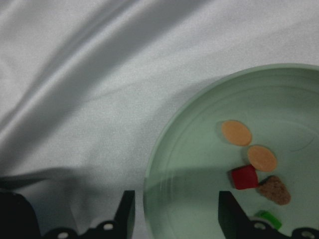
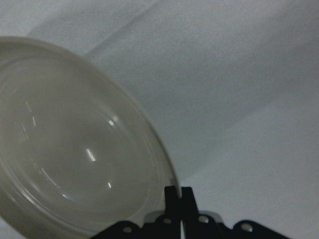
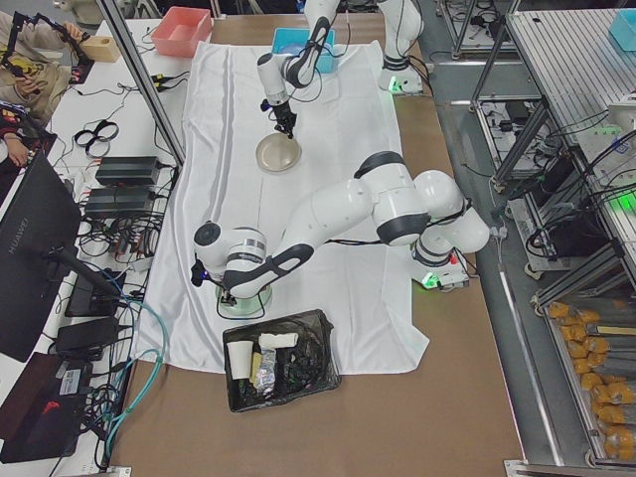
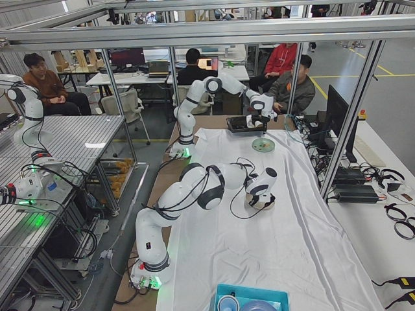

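Observation:
In the left wrist view my left gripper is open over the left rim of a pale green plate [image 1: 189,134], nothing between its fingers. On the plate lie two peach ovals [image 1: 236,132], a red block [image 1: 243,177], a brown piece [image 1: 273,190] and a green piece [image 1: 269,219]. In the right wrist view my right gripper is shut at the rim of a beige bowl [image 2: 84,139]; whether the rim is between its fingertips is unclear.
A black-lined bin [image 3: 308,368] with white and yellow items lies at the near end of the cloth. A blue tray [image 4: 249,298] sits at the other end. The cloth's middle [image 3: 288,199] is mostly clear.

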